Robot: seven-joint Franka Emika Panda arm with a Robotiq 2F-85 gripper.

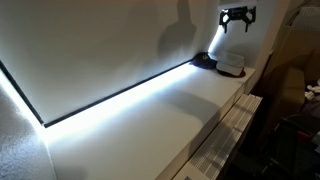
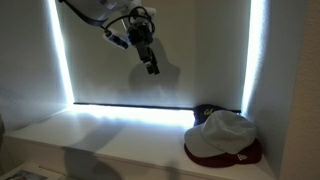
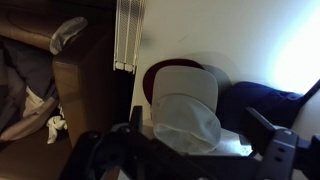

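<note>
A pale grey-white cap [image 2: 228, 130] rests on a dark red cap [image 2: 222, 159] at the right end of the white ledge. Behind them lies a dark navy cap [image 2: 205, 112], against the corner. In the wrist view the pale cap [image 3: 187, 122] sits below the fingers, its brim pointing up the picture, with the navy cap [image 3: 258, 104] to its right. My gripper [image 1: 237, 26] hangs well above the caps, touching none of them. It is open, its fingers apart and nothing between them.
The long white ledge [image 1: 125, 130] is bare apart from the caps. Along its front runs a slatted vent [image 1: 222, 142]. A brown leather sofa [image 3: 85, 75] with dark clothing stands beside it. The back panel and side wall close in the corner.
</note>
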